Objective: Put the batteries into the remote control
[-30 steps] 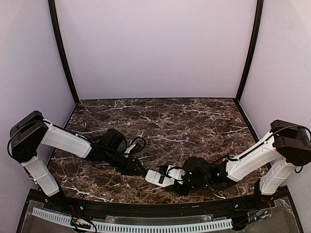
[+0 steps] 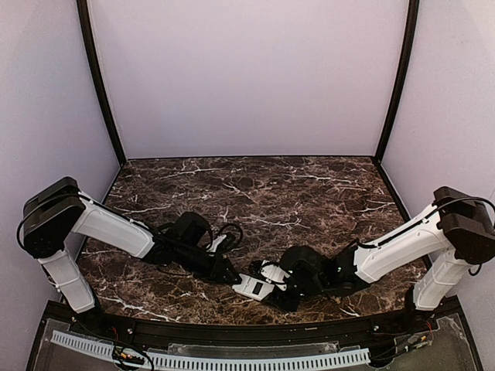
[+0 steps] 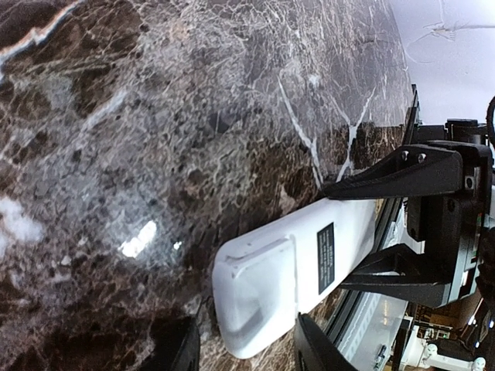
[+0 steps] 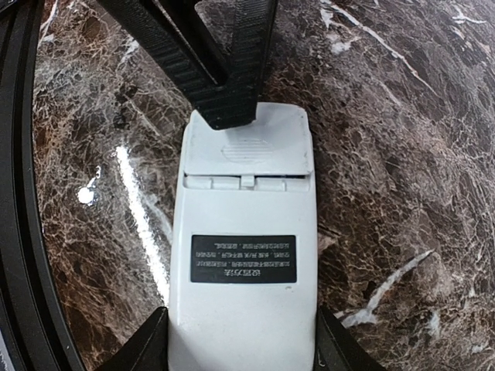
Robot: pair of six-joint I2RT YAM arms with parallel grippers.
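The white remote (image 2: 253, 287) lies back up near the front of the marble table, its battery cover (image 4: 246, 143) not fully shut, with a gap at its lower edge, and a dark label (image 4: 243, 259) below it. My right gripper is shut on the remote's lower end, as also seen in the left wrist view. My left gripper is over the cover end, fingers apart on either side of it; in the right wrist view its fingertips sit at the cover's top edge. No batteries can be made out.
The table (image 2: 255, 193) is clear behind both arms. A dark rail (image 2: 232, 326) runs along the front edge close to the remote, and pale walls stand at the back and sides.
My left gripper has moved right and slightly toward the front, up to the remote's cover end. My right gripper and the remote have shifted slightly.
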